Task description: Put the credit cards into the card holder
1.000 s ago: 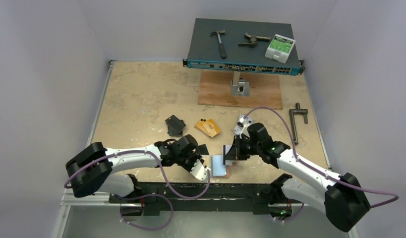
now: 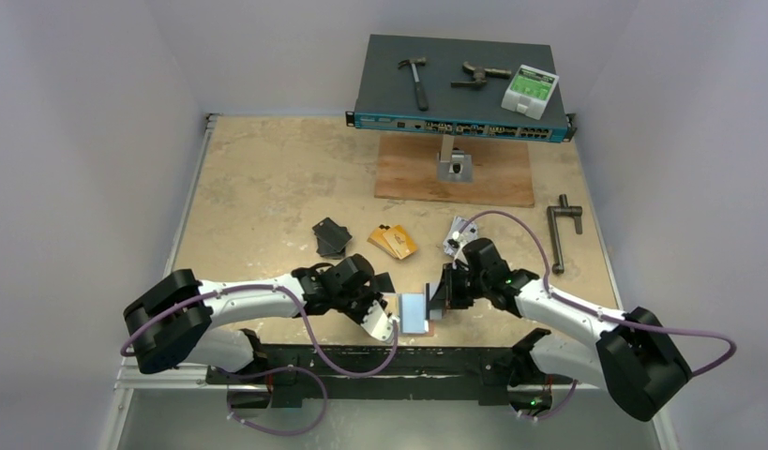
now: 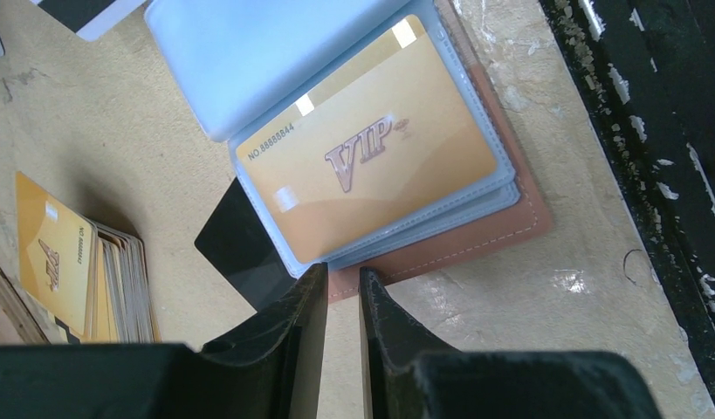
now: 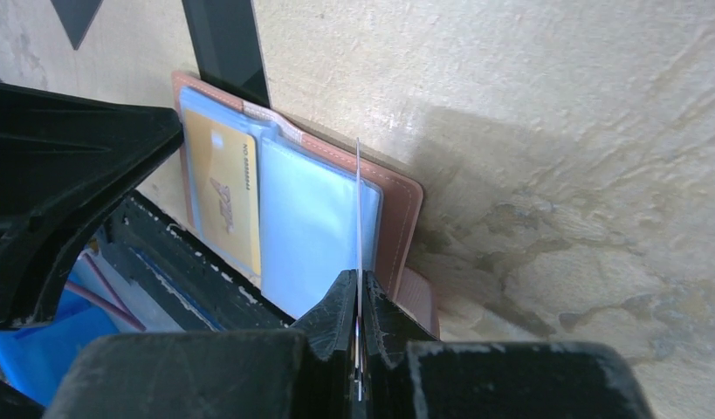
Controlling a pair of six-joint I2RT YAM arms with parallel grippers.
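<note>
The brown card holder (image 3: 476, 227) lies open near the table's front edge, its clear bluish sleeves (image 4: 305, 227) facing up. A gold VIP card (image 3: 371, 148) sits in a sleeve on its left side. My right gripper is shut on a thin card (image 4: 358, 201), seen edge-on in the right wrist view and standing over the holder's right part. Part of that white card with a dark stripe (image 3: 96, 10) shows in the left wrist view. My left gripper stands slightly open at the holder's left edge, nothing between its fingers.
Beyond the holder lie gold cards (image 2: 393, 241), dark cards (image 2: 332, 237) and pale cards (image 2: 459, 232). One black card (image 3: 244, 249) rests by the holder's edge. Farther back stands a rack unit (image 2: 455, 80) on a wooden board (image 2: 408, 178). The table's left side is clear.
The right gripper, with its card, has shifted slightly toward the table's front edge, and its forearm has swung too. The left arm and the holder look unmoved.
</note>
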